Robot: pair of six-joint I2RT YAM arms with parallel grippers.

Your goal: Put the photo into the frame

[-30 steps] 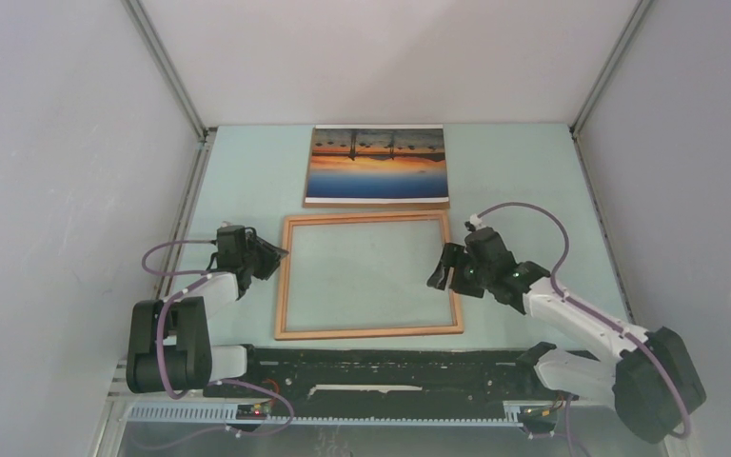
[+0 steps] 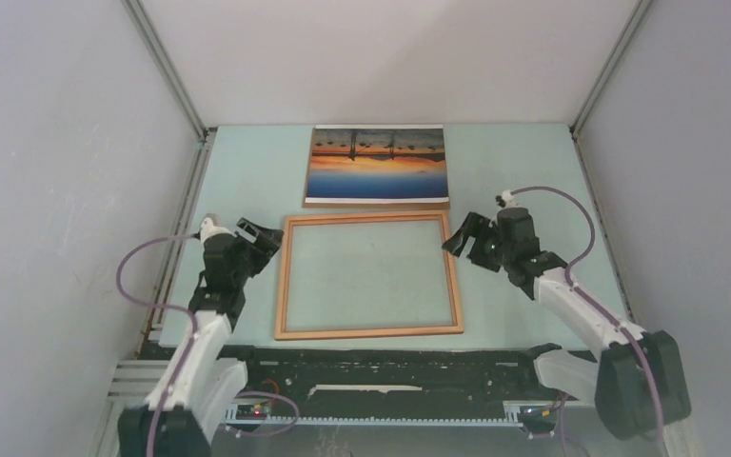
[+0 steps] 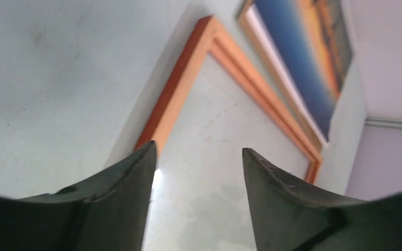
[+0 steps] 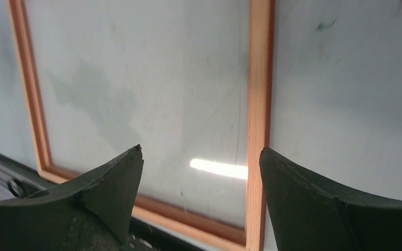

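Note:
The wooden frame (image 2: 369, 332) lies flat near the middle of the table, its inside showing only the pale surface. Behind its far rail is the photo (image 2: 377, 176), a sunset print with a bridge, resting on a brown board (image 2: 376, 205). My left gripper (image 2: 265, 235) is above the frame's left rail near the far corner; the left wrist view shows its fingers (image 3: 131, 193) apart with nothing between them. My right gripper (image 2: 458, 245) stands open over the right rail (image 4: 259, 104), with no object held between its fingers.
Bare table (image 2: 523, 162) spreads to the right of the photo and on the left side. A dark strip (image 2: 371, 371) runs along the table's front edge. Walls close in the left, right and back.
My left gripper has swung up toward the far left corner of the frame and its fingers have spread. The right gripper has moved back, away from the front edge. Frame and photo stay put.

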